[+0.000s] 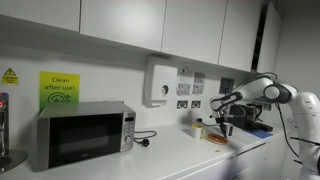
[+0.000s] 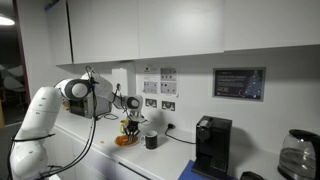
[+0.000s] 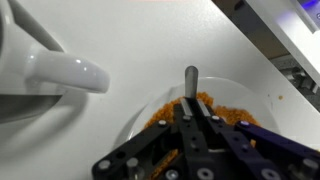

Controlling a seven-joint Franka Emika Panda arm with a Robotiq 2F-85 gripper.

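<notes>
Thin and grey, a metal utensil handle stands up between the fingers of my gripper, which is shut on it in the wrist view. The utensil's lower end is hidden behind the gripper. Below the fingers is a pale, round dish holding orange granules. In exterior view 2 my gripper is low over the orange-looking dish. Exterior view 1 shows the dish near the counter's far end, too small for detail.
A white mug is close on the left in the wrist view, its handle toward the gripper. A dark mug stands beside the dish. A coffee machine and a microwave are farther off. Counter near the microwave has a black cable lying on it.
</notes>
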